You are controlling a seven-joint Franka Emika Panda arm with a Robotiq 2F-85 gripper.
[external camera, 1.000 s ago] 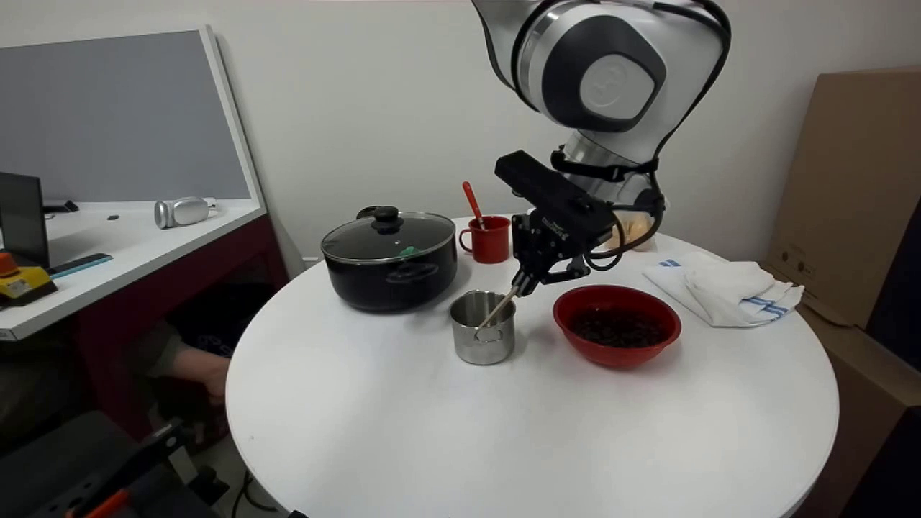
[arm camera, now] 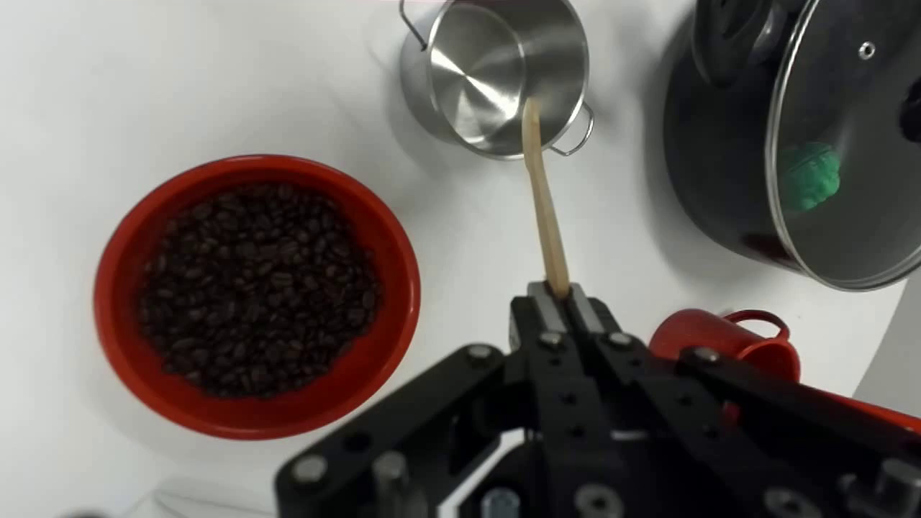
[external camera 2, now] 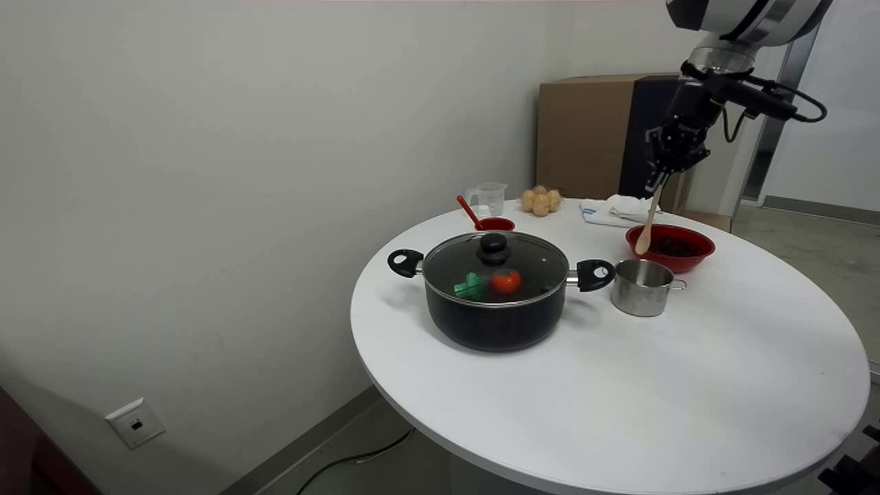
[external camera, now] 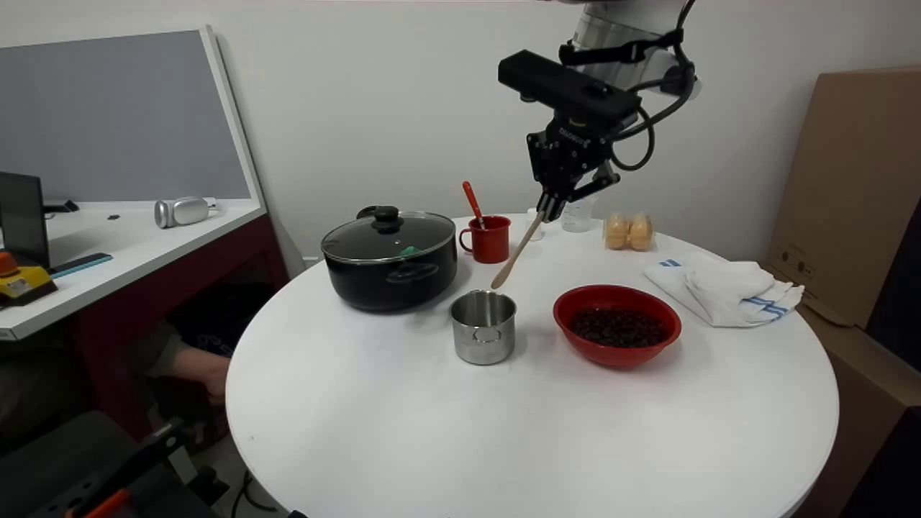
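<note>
My gripper is shut on the handle of a wooden spoon (external camera: 518, 251), whose other end points down. The spoon hangs above the steel pot (external camera: 483, 327), its tip over the rim area and clear of the metal. Seen from the wrist, the pot's inside (arm camera: 483, 73) is bare. Beside it stands a red bowl (arm camera: 259, 423) of dark beans (arm camera: 259, 289), apart from the spoon.
Left of the steel pot is a black lidded pot (external camera: 388, 280), with a green item and a tomato (external camera 2: 505, 282) under its glass. A red mug (external camera: 492, 244), an egg pack (external camera: 628, 232) and a folded towel (external camera: 729, 291) stand behind. The table's front is clear.
My gripper has risen with the spoon and shifted slightly right. The spoon's end, inside the steel pot a second ago, is now above it. The pot and bowl have stayed put.
</note>
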